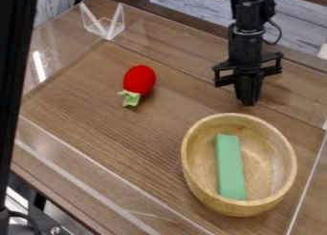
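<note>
My black gripper [250,91] reaches down from the top right to the wooden table, right of a red toy [140,79] with a pale green end and above a wooden bowl [201,189]. It looks shut, with nothing visible between its fingers. A green block [230,167] lies in the bowl.
A clear angular plastic object [102,20] sits at the back left. The middle and left of the table [102,143] are mostly bare. The table's edges show at the left and right.
</note>
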